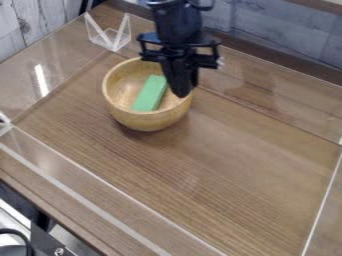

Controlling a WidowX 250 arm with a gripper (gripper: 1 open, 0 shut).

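Note:
A wooden bowl (134, 117) sits left of centre on the table, with a flat green block (150, 92) lying inside it. My black gripper (179, 66) hangs just above the bowl's back right rim, to the upper right of the green block. It is shut, and no object shows between its fingers. The fingertips are dark and partly blurred.
The wooden table (227, 180) is clear to the right and in front. A clear plastic object (110, 30) stands at the back left, another at the left edge. A dark cable lies at the lower left.

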